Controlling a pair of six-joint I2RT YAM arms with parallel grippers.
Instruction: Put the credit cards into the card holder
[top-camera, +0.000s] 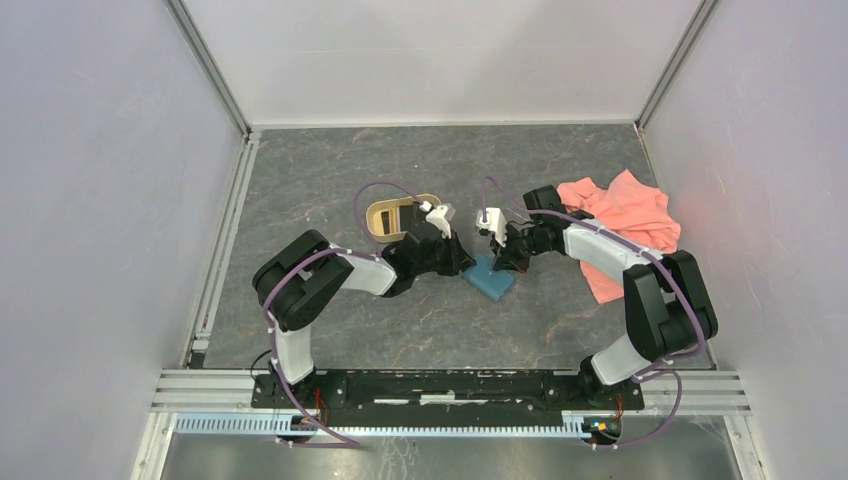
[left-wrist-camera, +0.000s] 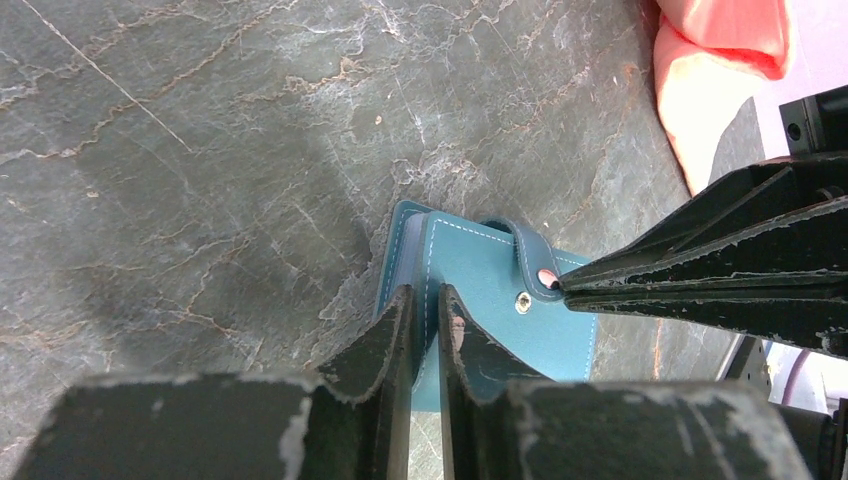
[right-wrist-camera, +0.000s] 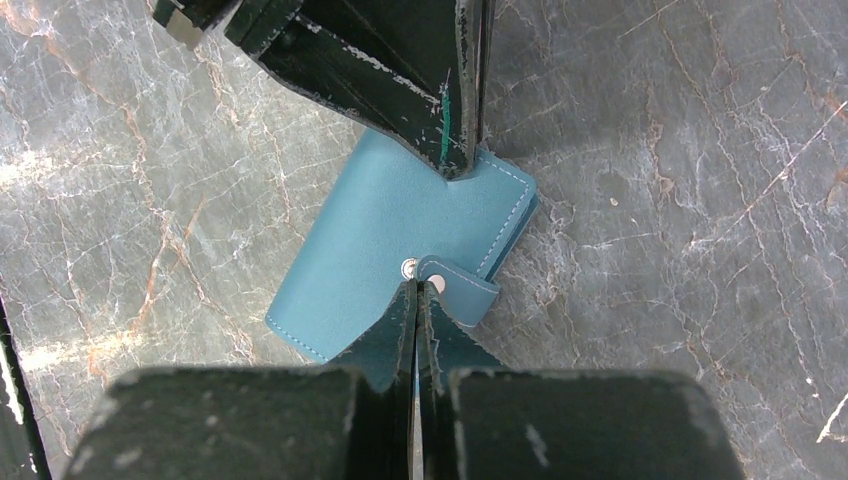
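Observation:
A teal card holder (top-camera: 487, 284) lies on the marble table between both grippers, its snap strap (right-wrist-camera: 462, 298) visible with button and stud. My left gripper is at the holder's open short edge, its fingers slightly apart with the edge between them. My right gripper is shut, its tips at the strap near the snap button, nothing visible between them.
Behind the left arm sits a tan tray (top-camera: 374, 216) with dark items in it. A salmon cloth (top-camera: 640, 210) lies at the right. The back and front of the table have free room.

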